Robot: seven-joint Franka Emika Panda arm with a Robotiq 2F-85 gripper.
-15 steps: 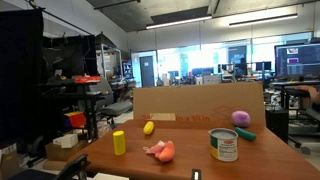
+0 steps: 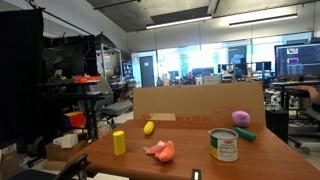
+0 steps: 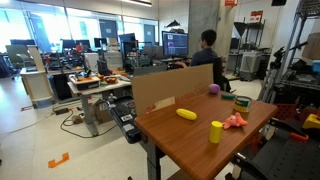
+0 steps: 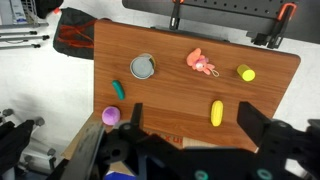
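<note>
High over the wooden table (image 4: 170, 95), my gripper stands open, its dark fingers far apart at the bottom of the wrist view with an elongated yellow object showing between them. A yellow cylinder (image 2: 119, 143) is upright at the near left in exterior view 1. Right of it lies a pinkish-orange toy (image 2: 161, 151), then a tin can (image 2: 224, 146) with a pale label. Farther back are an elongated yellow object (image 2: 149, 128), a purple ball (image 2: 241, 118) and a dark green object (image 2: 246, 133). All are apart from the gripper.
A cardboard panel (image 3: 178, 88) stands along the table's far edge. Open tabletop separates the objects, widest in the middle. Black arm parts (image 3: 245, 165) show near the table's close edge. A person (image 3: 205, 48) sits at a desk well behind the panel.
</note>
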